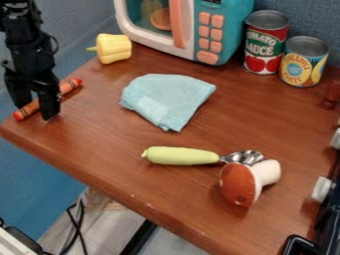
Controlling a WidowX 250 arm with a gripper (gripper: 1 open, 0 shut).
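Note:
My black gripper (40,100) is at the far left edge of the table, its fingers down around an orange crayon-like stick (67,86) lying there; whether they grip it or stand apart is hard to tell. A yellow pepper toy (113,48) sits behind it. A light blue cloth (165,98) lies mid-table. A spoon with a pale green handle (180,155) and a toy mushroom (238,185) lie toward the front right.
A toy microwave (180,25) stands at the back, with a tomato can (263,45) and a second can (303,65) to its right. Dark items line the right edge (319,219). The left-centre of the table is clear.

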